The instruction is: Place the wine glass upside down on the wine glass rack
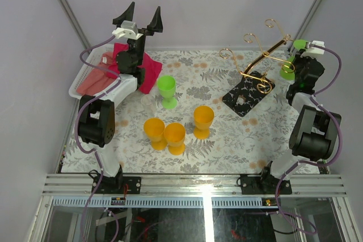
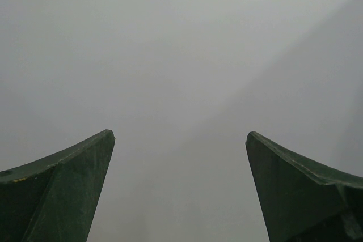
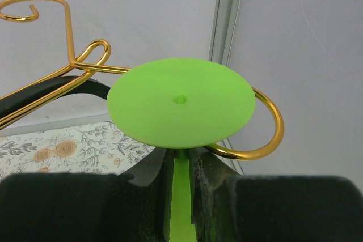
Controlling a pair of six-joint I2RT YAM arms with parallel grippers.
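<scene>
In my right gripper (image 1: 302, 52) a green wine glass (image 3: 180, 103) is held upside down by its stem, fingers shut on it, base uppermost. The stem sits at a gold loop of the wine glass rack (image 1: 261, 60) (image 3: 70, 32), near its back right end; whether the rack bears the glass I cannot tell. My left gripper (image 1: 141, 24) stands open and raised over the back left, with nothing between its fingers.
A green glass (image 1: 167, 88), a clear glass (image 1: 148, 103) and three yellow glasses (image 1: 203, 118) stand mid-table. A white basket (image 1: 79, 86) with red and pink cloths lies back left. Walls close in at back and right.
</scene>
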